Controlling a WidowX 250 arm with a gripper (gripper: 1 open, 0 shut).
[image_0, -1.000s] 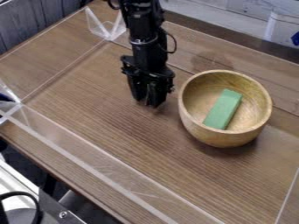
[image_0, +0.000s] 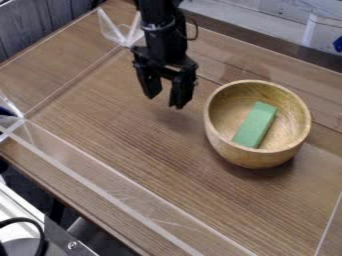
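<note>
My black gripper (image_0: 166, 88) hangs above the wooden table at the upper middle, left of a tan bowl (image_0: 227, 150). It is open, its fingers apart, with nothing seen between them. A green block (image_0: 254, 124) lies inside the bowl, tilted lengthwise toward the upper right.
The wooden table (image_0: 120, 180) is clear to the left of and in front of the bowl. A white wall runs along the back right. Clear strips of tape or plastic cross the left side, and a dark cable lies at the lower left corner.
My gripper has moved up and toward the back, away from the spot beside the bowl where it was lower. The bowl and green block have not moved.
</note>
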